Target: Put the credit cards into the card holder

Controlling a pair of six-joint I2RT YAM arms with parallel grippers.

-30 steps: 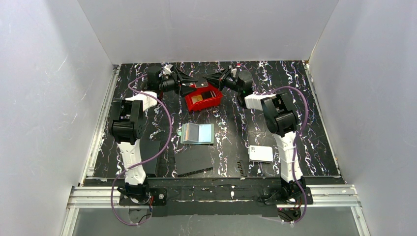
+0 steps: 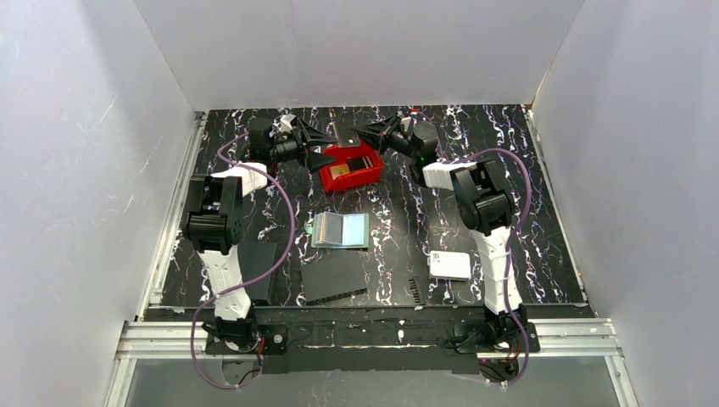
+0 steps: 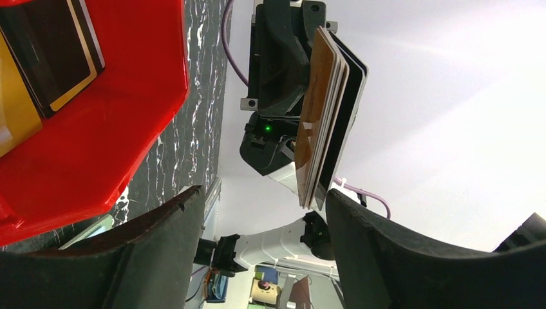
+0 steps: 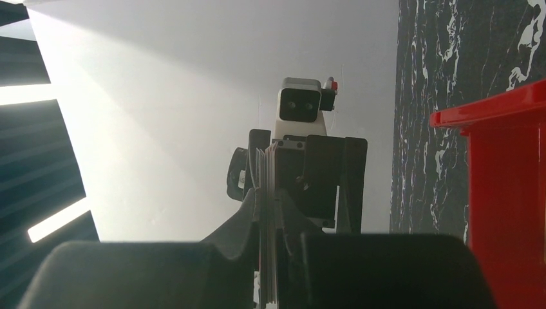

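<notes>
Several credit cards stacked together [image 3: 314,129] are held up above the red bin's back edge, with my right gripper [image 2: 363,134] shut on them. Edge-on in the right wrist view, the stack [image 4: 267,167] stands upright between the fingers. My left gripper [image 2: 330,149] is open at the left of the stack; in the left wrist view the cards are close to its right fingertip, and whether they touch I cannot tell. More cards, a gold one [image 3: 14,106] and a black one [image 3: 55,48], lie in the bin. The card holder [image 2: 354,230] lies spread flat in front of the bin.
The red bin [image 2: 354,180] sits under both grippers, its wall [image 4: 502,193] close by on the right in the right wrist view. A dark pad [image 2: 333,276] and a white box [image 2: 449,265] rest nearer the front. Open table separates bin and holder.
Over the last second my left gripper has drawn back slightly to the left, away from the stack. The stack now shows larger and higher in the right gripper, which has barely moved.
</notes>
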